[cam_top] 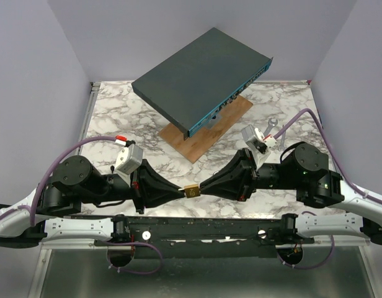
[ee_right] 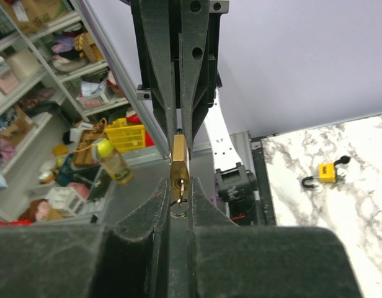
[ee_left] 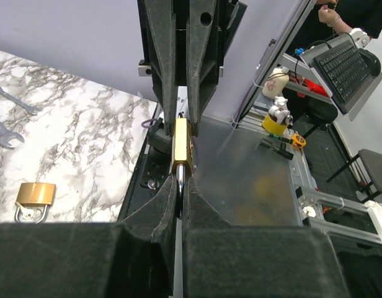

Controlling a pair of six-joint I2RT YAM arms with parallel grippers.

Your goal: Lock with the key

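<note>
A small brass padlock [cam_top: 191,191] is held up level between the two arms over the front of the table. My left gripper [cam_top: 182,193] is shut on its thin metal shackle, seen below the lock body [ee_left: 180,146] in the left wrist view. My right gripper [cam_top: 202,190] has its fingertips close together at the other end, where a key [ee_right: 178,208] with a round head sticks out of the lock in the right wrist view; whether they grip it is hard to tell.
A dark panel box [cam_top: 201,77] on a wooden board [cam_top: 234,118] fills the back middle. Wrenches [ee_left: 6,131] and another padlock [ee_left: 36,194] lie on the marble table [ee_left: 85,136] at right; a small yellow padlock [ee_right: 327,172] lies at left.
</note>
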